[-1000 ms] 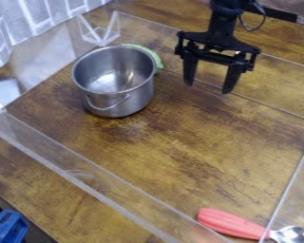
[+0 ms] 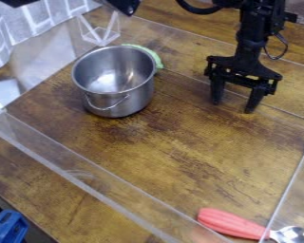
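Note:
My black gripper (image 2: 242, 87) hangs low over the wooden table at the upper right, fingers pointing down near the surface; whether they are apart or closed on anything is hard to make out. To its left stands a steel pot (image 2: 113, 86) with a wire handle. A green object (image 2: 149, 56) lies partly hidden behind the pot. At the lower right lies a red-handled utensil (image 2: 235, 224) with a metal head.
The middle and lower wooden table (image 2: 155, 161) is otherwise clear. Clear plastic walls edge the area at left and right. A blue object (image 2: 5, 230) sits at the lower left corner.
My gripper has moved right and somewhat downward, away from the pot. The pot and utensil have stayed where they were.

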